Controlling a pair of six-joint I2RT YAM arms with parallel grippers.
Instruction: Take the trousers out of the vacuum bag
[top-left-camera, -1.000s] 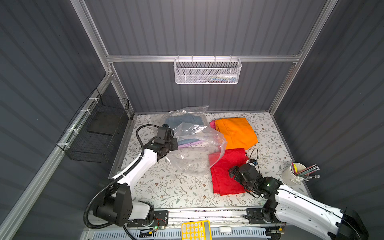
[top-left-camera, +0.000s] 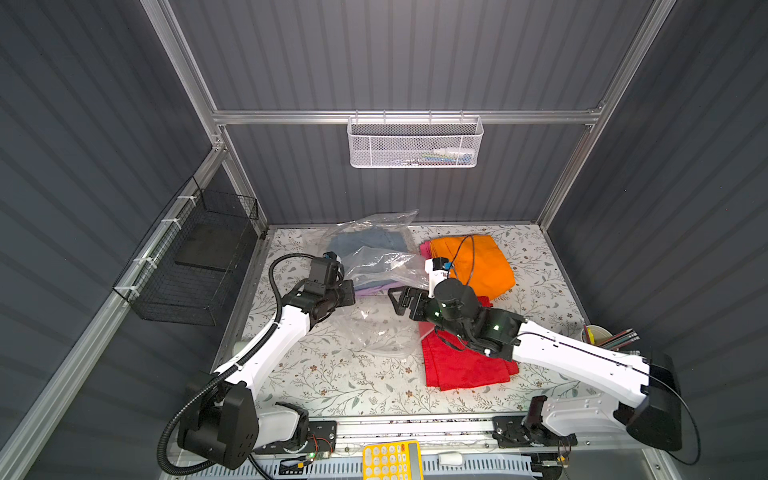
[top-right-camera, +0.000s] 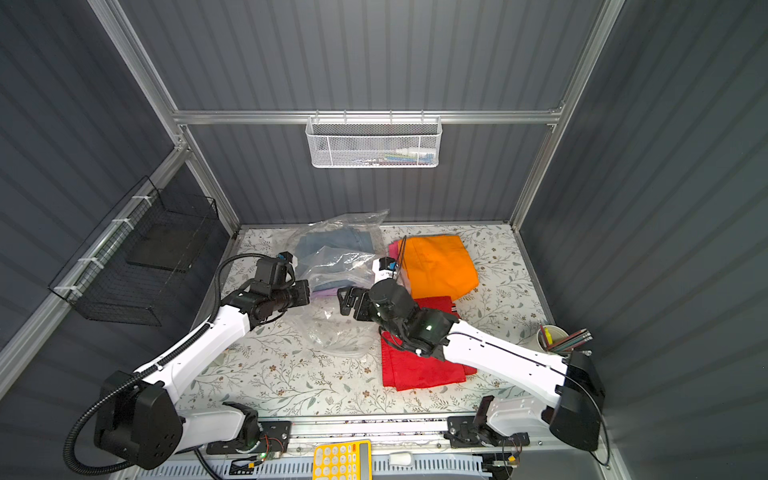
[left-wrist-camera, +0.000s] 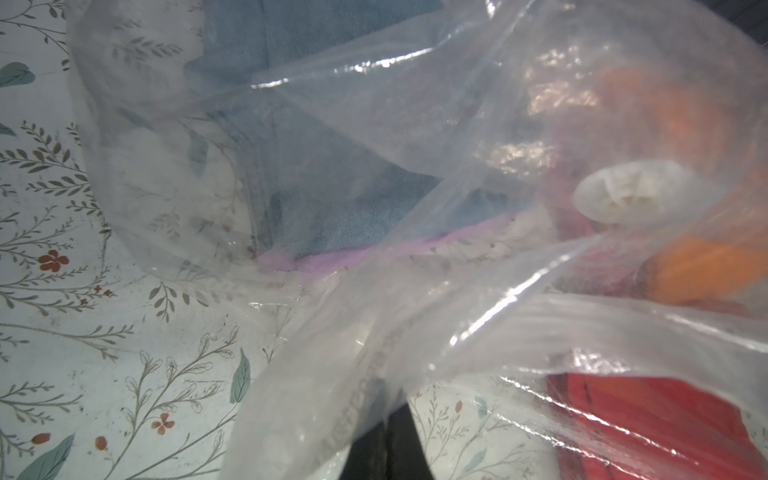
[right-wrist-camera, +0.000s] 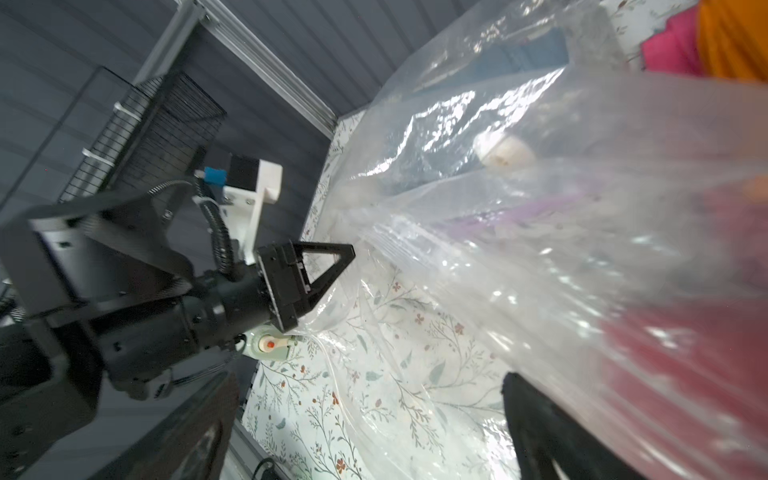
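A clear vacuum bag (top-left-camera: 376, 264) lies at the back middle, with blue folded trousers (top-left-camera: 360, 240) inside and a lilac edge (left-wrist-camera: 336, 257) beneath them. My left gripper is shut on the bag's crumpled plastic, which rises toward the camera. My right gripper (top-left-camera: 400, 297) stands open at the bag's front right side, with plastic film across its view; no grip on it shows.
Orange cloth (top-left-camera: 480, 264) over pink lies at the back right, red cloth (top-left-camera: 472, 368) at the front right. A wire basket (top-left-camera: 192, 264) hangs on the left wall; a pen cup (top-right-camera: 552, 336) stands at the right edge.
My right arm has risen and swung left from over the red cloth to the bag. My left gripper has shifted slightly.
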